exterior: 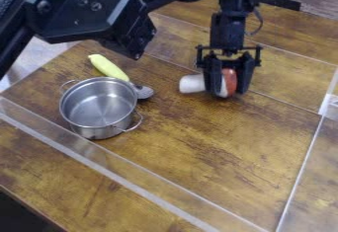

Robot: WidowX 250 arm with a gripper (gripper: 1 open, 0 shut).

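My black gripper (227,76) is low over the table at right of centre, its fingers around a white object with a red part (193,84); whether it grips it is unclear. A steel pot (98,106) with two handles stands at left. A yellow corn-like object (109,68) lies behind it, with a grey metal utensil (141,93) beside the pot.
The wooden table (199,177) is clear in front and to the right. Pale tape strips run along its left and right parts. The dark arm covers much of the upper left.
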